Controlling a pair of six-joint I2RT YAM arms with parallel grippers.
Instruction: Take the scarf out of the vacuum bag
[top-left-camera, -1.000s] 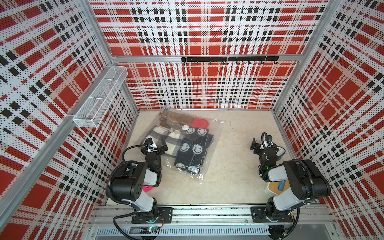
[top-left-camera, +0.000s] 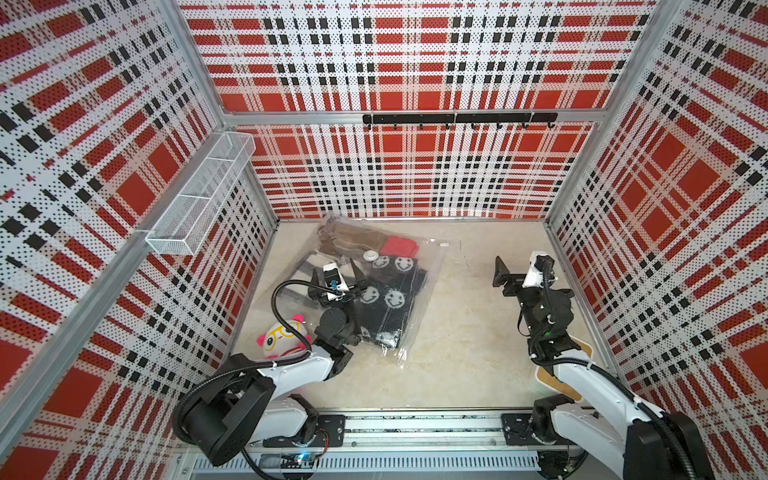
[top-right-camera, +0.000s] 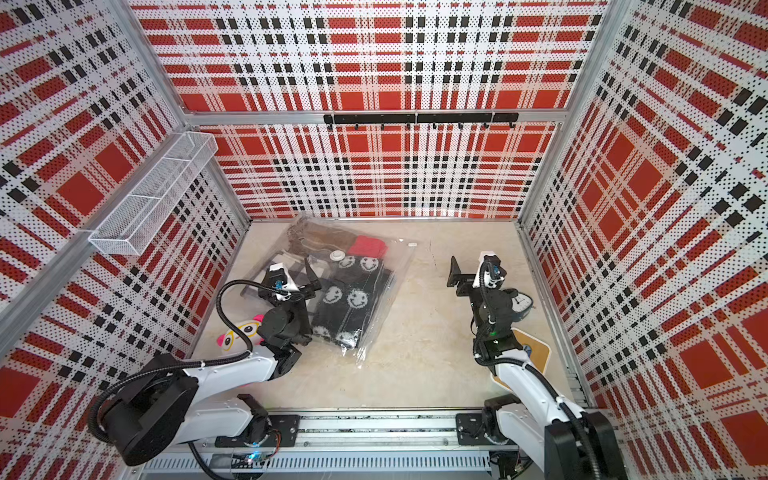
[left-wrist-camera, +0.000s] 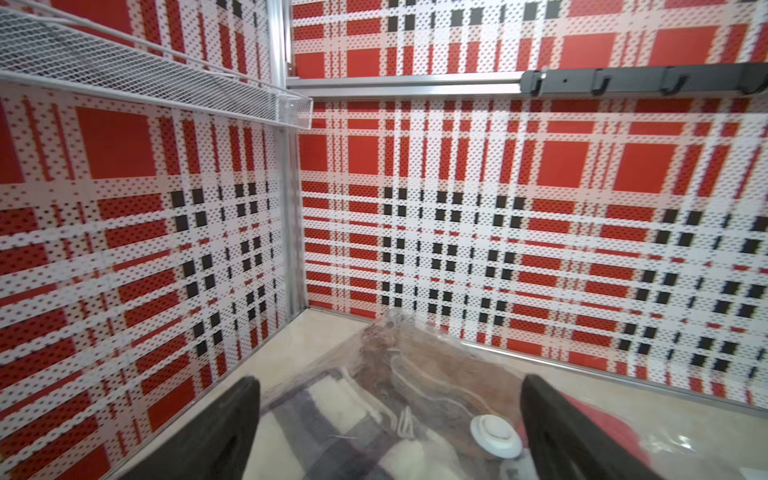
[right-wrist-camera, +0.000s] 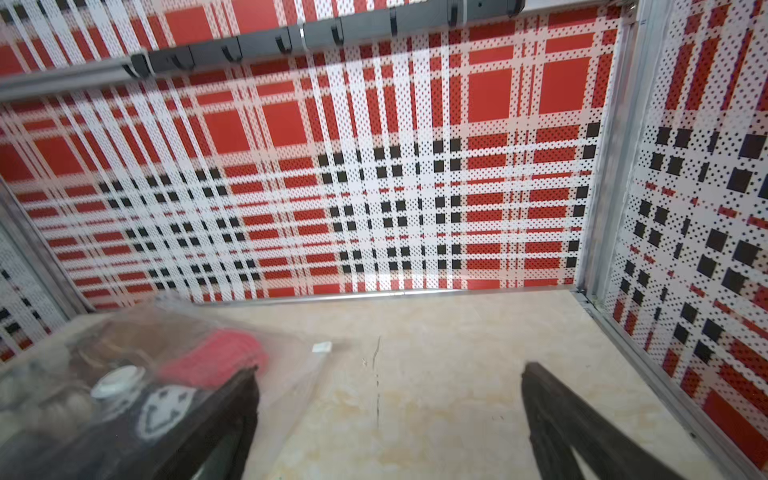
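Note:
A clear vacuum bag (top-left-camera: 424, 304) lies on the left half of the table, holding folded knitwear: brown (top-left-camera: 350, 235), red (top-left-camera: 400, 245), striped, and dark with white smiley faces (top-left-camera: 388, 316). A round white valve (left-wrist-camera: 496, 436) sits on it; which piece is the scarf, I cannot tell. My left gripper (top-right-camera: 292, 272) hangs open over the bag's left part. My right gripper (top-right-camera: 468, 272) stands open above bare table, right of the bag, nothing between its fingers.
A pink-and-yellow plush (top-left-camera: 280, 340) lies front left, a tan board (top-right-camera: 536, 356) and a round clock-like object (top-right-camera: 520, 306) front right. A wire basket (top-left-camera: 196, 208) and a hook rail (top-left-camera: 408, 119) are on the walls. Middle-right table is clear.
Both arms have extended forward and risen; both grippers are higher and farther toward the back. The bag and its contents look unmoved.

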